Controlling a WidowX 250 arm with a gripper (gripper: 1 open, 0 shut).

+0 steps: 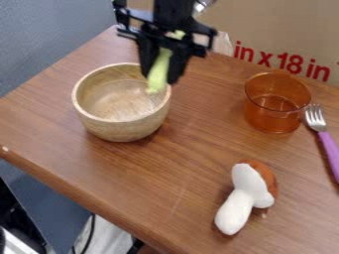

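Observation:
My black gripper [166, 45] is at the top of the view, motion-blurred, above the back right rim of a light wooden bowl [117, 119]. It holds a pale green elongated object [159, 71], which hangs tilted over the bowl's rim. The bowl's visible interior looks empty.
An orange translucent cup [275, 114] stands at the right, with a purple-handled fork [327, 154] beside it. A white and brown mushroom toy [245, 198] lies at the front right. Cardboard with red lettering is behind. The table's front left edge drops away.

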